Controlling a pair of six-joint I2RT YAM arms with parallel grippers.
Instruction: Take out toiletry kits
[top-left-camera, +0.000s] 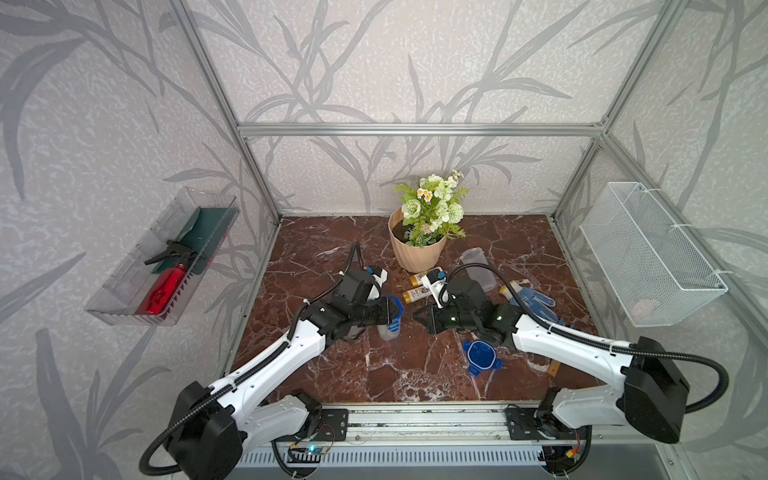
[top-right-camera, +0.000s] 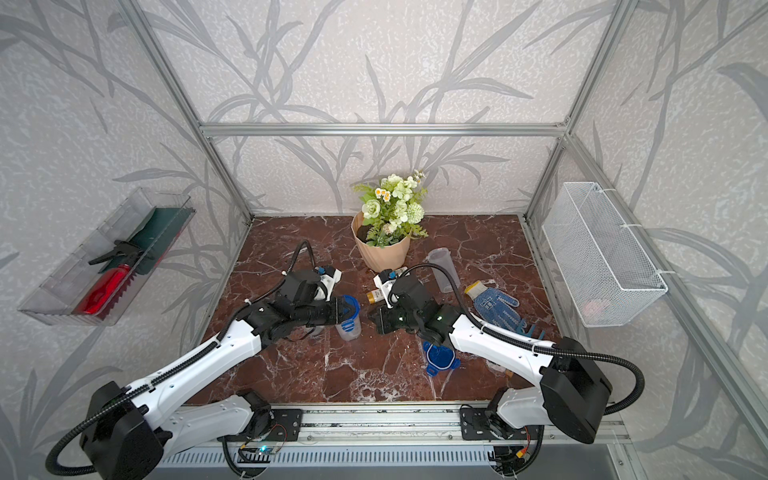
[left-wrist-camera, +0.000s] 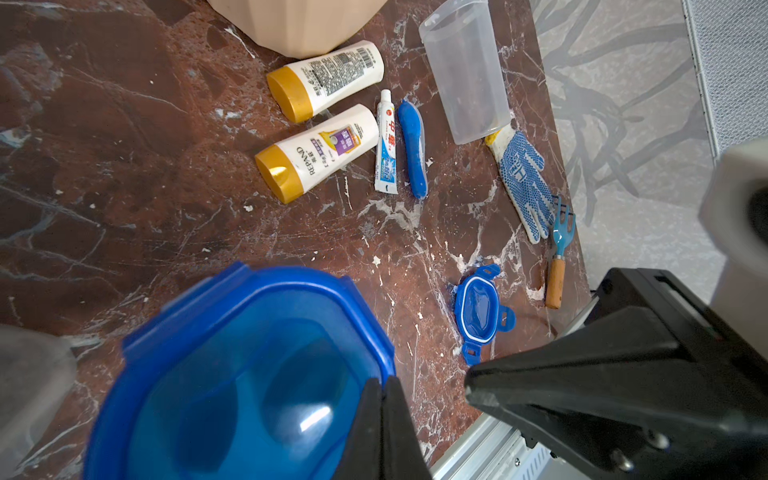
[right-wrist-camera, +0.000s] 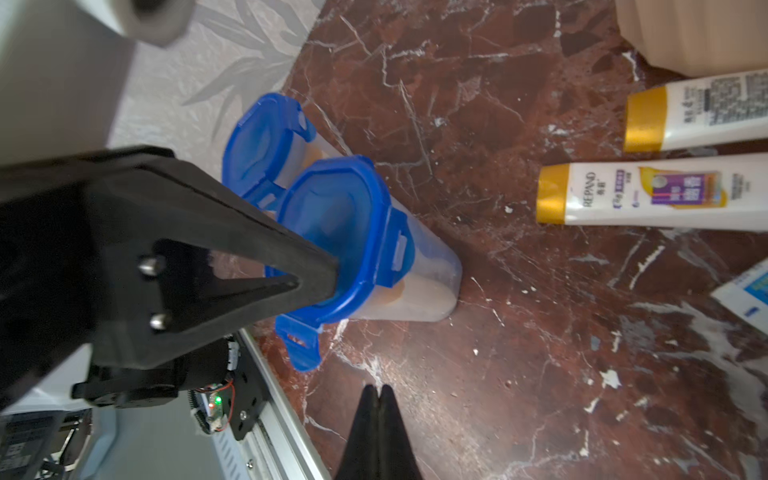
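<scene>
A clear container with a blue lid (right-wrist-camera: 336, 212) stands upright on the table, one lid clip (right-wrist-camera: 300, 344) hanging loose. Over that lid is my left gripper, shut, its tips at the blue rim in the left wrist view; touching or just above, I cannot tell. To the container's right my right gripper is shut with nothing showing between its fingers. Two white tubes with gold caps, a nearer tube (left-wrist-camera: 320, 152) and a farther tube (left-wrist-camera: 328, 80), lie out on the table. Beside them are a toothpaste tube (left-wrist-camera: 385, 144) and a blue case (left-wrist-camera: 413, 152).
Another blue-lidded container (right-wrist-camera: 260, 148) stands left of the first. A flower pot (top-left-camera: 416, 252) is at the back. To the right lie an empty clear cup (left-wrist-camera: 466, 76), a loose blue lid (left-wrist-camera: 480, 310), a glove (left-wrist-camera: 524, 180) and a small fork (left-wrist-camera: 556, 280).
</scene>
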